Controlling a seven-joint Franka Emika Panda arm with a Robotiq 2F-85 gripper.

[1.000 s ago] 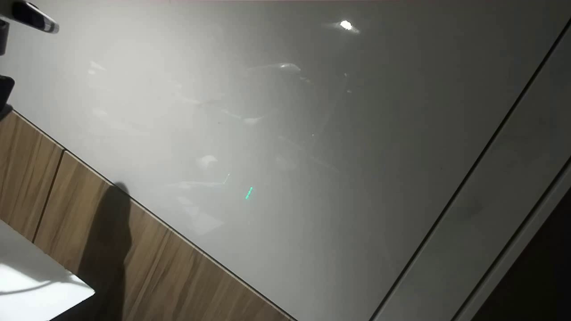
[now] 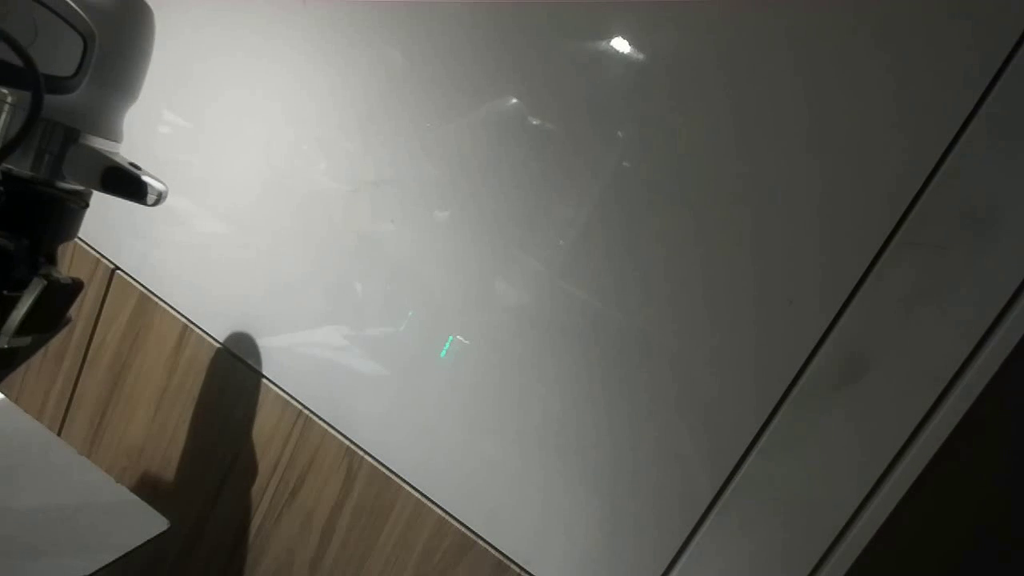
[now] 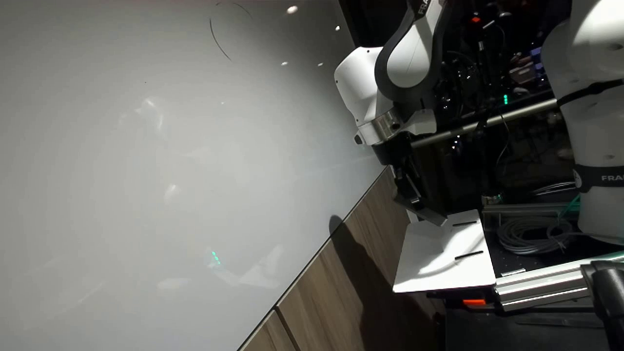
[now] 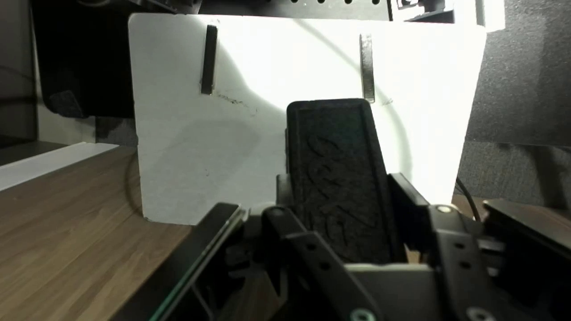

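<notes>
A black rectangular block [image 4: 340,160], which looks like a board eraser, is clamped between the fingers of my gripper in the wrist view. Raised curly markings show on its upper face. The second exterior view has the block [image 3: 430,211] at the upper-left corner of a white plate [image 3: 433,272], seemingly above it; contact cannot be told. Upright beside it, the large glossy whiteboard [image 3: 175,140] carries thin dark curved strokes [image 3: 217,40] near its top. Only part of the arm and gripper shows at the left edge of the first exterior view.
Two dark thin bars, a left one [image 4: 209,59] and a right one [image 4: 367,67], lie on the plate. Wood panelling [image 3: 327,286] borders the whiteboard. A coiled cable [image 3: 535,234] and a metal rail [image 3: 544,286] sit right of the plate. The space before the whiteboard is clear.
In the first exterior view the arm has moved right and down, so more of it shows at the left edge. Its shadow on the wood has shifted right, and the plate's visible corner is darker.
</notes>
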